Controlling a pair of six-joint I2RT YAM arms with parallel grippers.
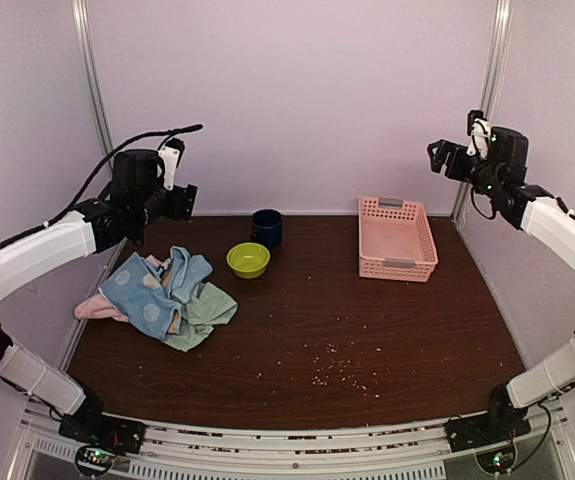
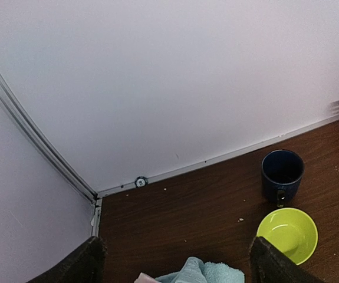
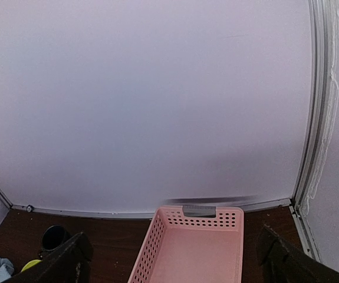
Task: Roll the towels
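Crumpled towels lie in a loose heap at the left of the table: a blue one with pale spots (image 1: 145, 303), a green one (image 1: 207, 308) to its right and a pink one (image 1: 97, 308) poking out at the left. Only the heap's top edge, a light blue towel fold (image 2: 221, 273), shows in the left wrist view. My left gripper (image 1: 182, 203) is raised above and behind the heap, open and empty. On the far right my right gripper (image 1: 445, 157) hangs high near the back wall, its fingers open with nothing between them.
An empty pink basket (image 1: 398, 272) stands at the back right. A lime green bowl (image 1: 248, 261) and a dark blue mug (image 1: 267, 228) sit at the back, right of the towels. Small pale bits (image 1: 333, 380) are scattered at front centre; otherwise the middle is free.
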